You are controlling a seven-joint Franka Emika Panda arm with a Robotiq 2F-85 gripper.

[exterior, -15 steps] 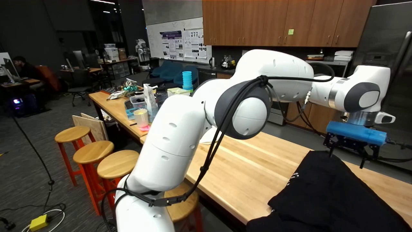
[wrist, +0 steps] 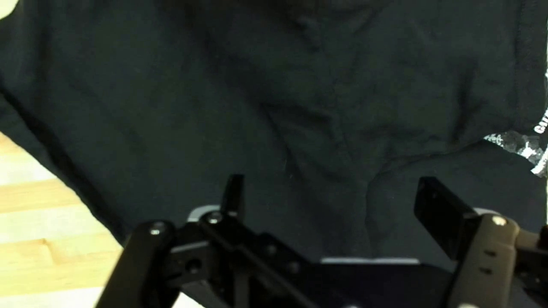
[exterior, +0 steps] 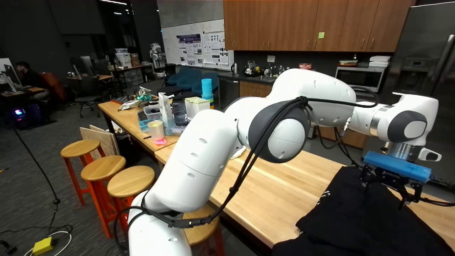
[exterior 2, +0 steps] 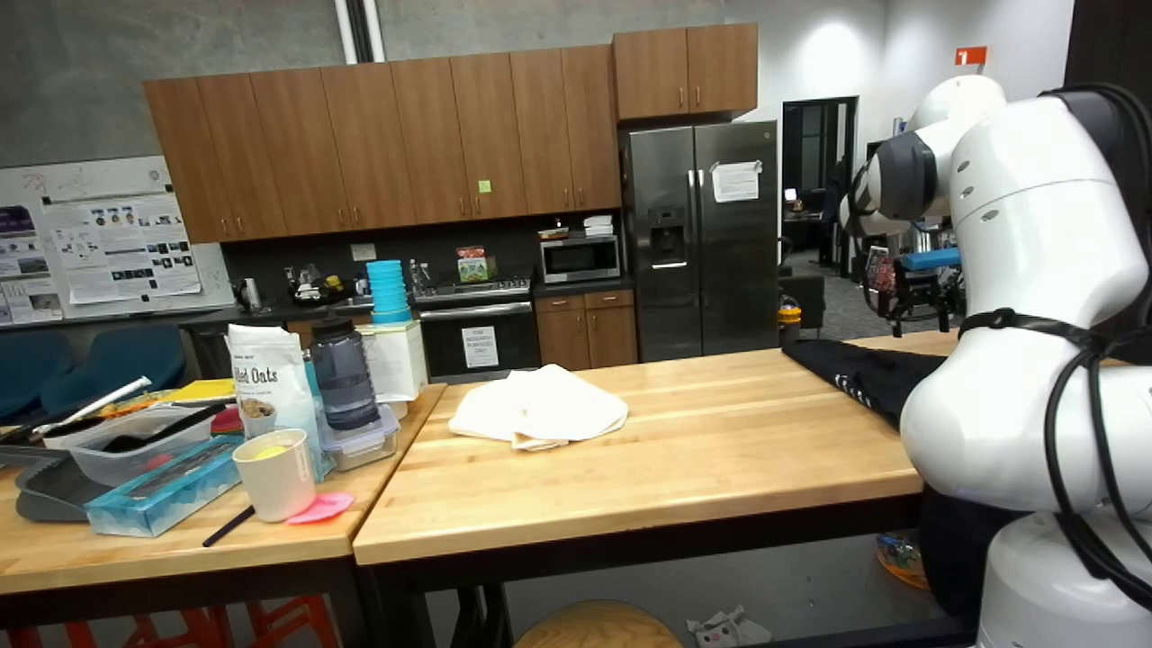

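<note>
A black garment (exterior: 358, 213) with white lettering at one edge lies spread over the right end of the wooden table, its front part hanging past the near edge. From above, its dark cloth (wrist: 180, 118) fills most of the wrist view, with some creases and a fold near the white print (wrist: 519, 146). My gripper (exterior: 386, 198) is over the garment's far part, pointing down, its fingers wide apart. Between the fingertips only cloth below shows, none of it pinched. Whether the tips touch the cloth I cannot tell.
A white cloth (exterior 2: 540, 407) lies toward the table's left end. On the adjoining table stand a mug (exterior 2: 275, 475), a dark bottle (exterior 2: 343, 378) and an oats bag (exterior 2: 270, 378). Bare tabletop (exterior 2: 702, 432) stretches between the white cloth and the garment.
The gripper has come lower and slightly nearer the camera, over the black garment, and the arm has shifted a little to the right. The garment looks the same.
</note>
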